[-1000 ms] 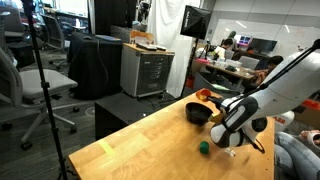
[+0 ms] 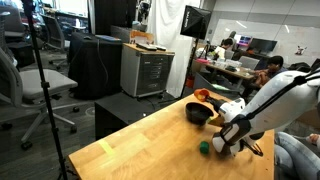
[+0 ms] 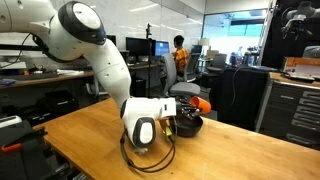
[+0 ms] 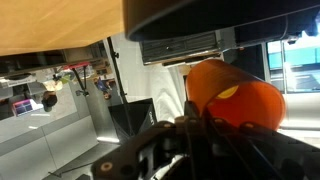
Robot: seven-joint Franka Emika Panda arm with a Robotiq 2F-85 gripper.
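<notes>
An orange-red cup (image 3: pixel 200 103) is tipped on its side above the rim of a black pot (image 3: pixel 187 127). My gripper (image 3: pixel 192 104) is shut on it, reaching across from the left. In the wrist view the cup (image 4: pixel 238 92) fills the right of centre, with small yellow patches showing on it; I cannot tell whether these are contents. Part of the black pot crosses the top of that view. From the other side, the cup (image 2: pixel 206 94) shows over the far edge of the pot (image 2: pixel 198 112). The pot's inside is mostly hidden.
On the wooden table near the arm lies a small green object (image 2: pixel 204 147). A yellow piece (image 3: pixel 168 130) shows beside the pot, partly hidden by the arm. The table's left part is clear. A dark drawer cabinet (image 3: pixel 289 105) stands beyond it.
The white wrist part of my arm has turned and sunk slightly. The orange-red cup remains over the pot, with little visible shift. The pot and green object have stayed put.
</notes>
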